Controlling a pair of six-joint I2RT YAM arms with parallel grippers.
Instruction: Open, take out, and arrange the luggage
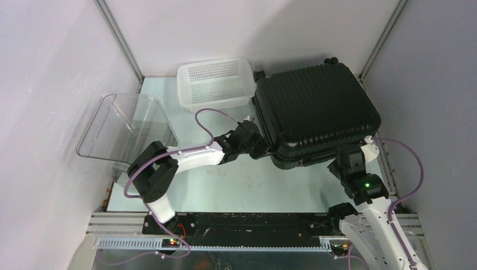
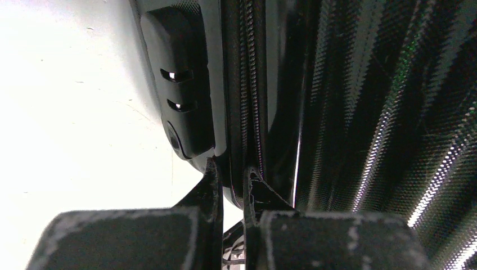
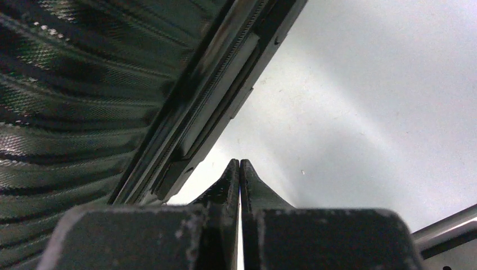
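Observation:
A black ribbed suitcase [image 1: 318, 104] lies closed and turned at an angle at the table's back right. At its near left corner is my left gripper [image 1: 272, 152]. In the left wrist view, the fingers [image 2: 211, 183] are shut on a dark strip of the zipper seam [image 2: 247, 95], beside a black side fitting [image 2: 183, 84]. By the suitcase's near right side, my right gripper [image 1: 333, 169] is shut. Bare tabletop surrounds its meeting fingertips [image 3: 232, 174] in the right wrist view, with nothing between them. The suitcase contents are hidden.
An empty white basket [image 1: 216, 84] stands at the back, close to the suitcase's left side. At far left is an empty clear bin [image 1: 90, 129]. Free table [image 1: 247, 188] extends in front. The right wall is near the suitcase and right arm.

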